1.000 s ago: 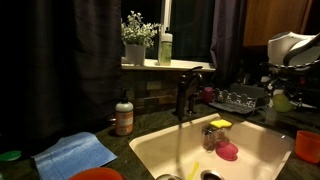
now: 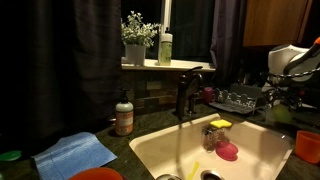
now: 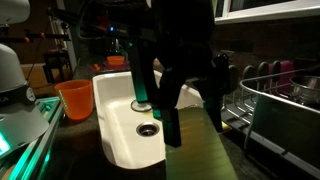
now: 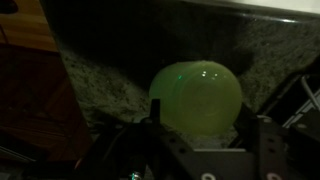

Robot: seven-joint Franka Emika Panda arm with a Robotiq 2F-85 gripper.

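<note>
A translucent green cup (image 4: 197, 95) fills the space between the fingers of my gripper, which is shut on it. In exterior view 2 the gripper (image 3: 193, 130) is large and dark in the foreground, and the green cup (image 3: 200, 155) hangs below its fingers, at the right of the sink. Exterior view 1 shows the cup (image 2: 283, 113) dim and small, near the sink's far right corner. Whether its bottom touches the counter cannot be told. The wrist view has dark speckled counter (image 4: 95, 85) around it.
The white sink (image 2: 160, 150) holds a pink cup (image 2: 228, 152) and other items. A dish rack (image 3: 255, 100) stands close to the gripper's right. An orange container (image 3: 75, 100) sits left of the sink. The black faucet (image 2: 182, 95) rises behind the basin.
The arm and the green cup have come down a little at the right of exterior view 1. Items in and around the sink have stayed put.
</note>
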